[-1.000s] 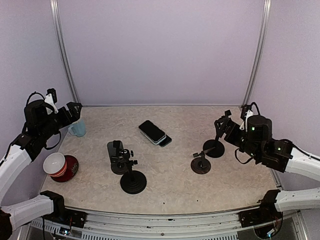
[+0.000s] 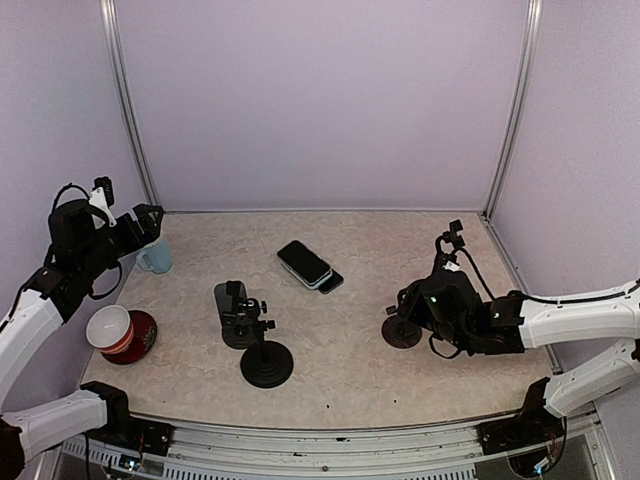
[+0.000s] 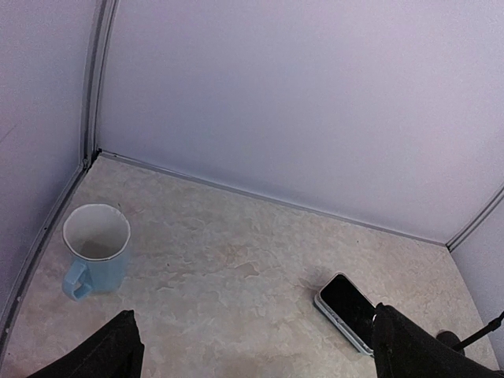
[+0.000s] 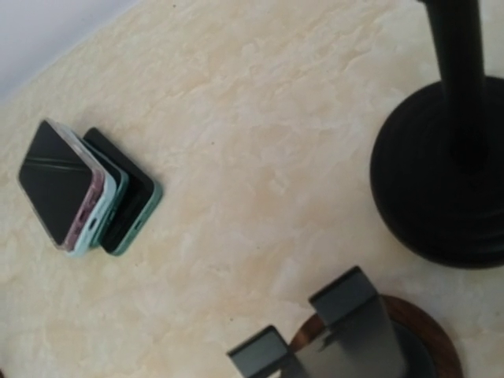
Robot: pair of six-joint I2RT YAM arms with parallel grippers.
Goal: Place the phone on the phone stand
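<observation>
A stack of phones (image 2: 304,261) (image 4: 61,183) lies on the table, middle back in the top view, upper left in the right wrist view. My right gripper (image 2: 410,305) is low over a small phone stand (image 2: 400,334) (image 4: 352,342) at the right; its fingers are out of the right wrist view and hidden from above, so its opening is unclear. My left gripper (image 2: 148,225) hangs open and empty at the left, over the mug's side of the table.
A blue mug (image 2: 155,255) (image 3: 96,252), stacked bowls on a red plate (image 2: 142,343) and dark stands (image 2: 266,364) occupy the left half. A black pole stand (image 4: 429,173) is near my right gripper. The table's centre front is clear.
The left arm is still.
</observation>
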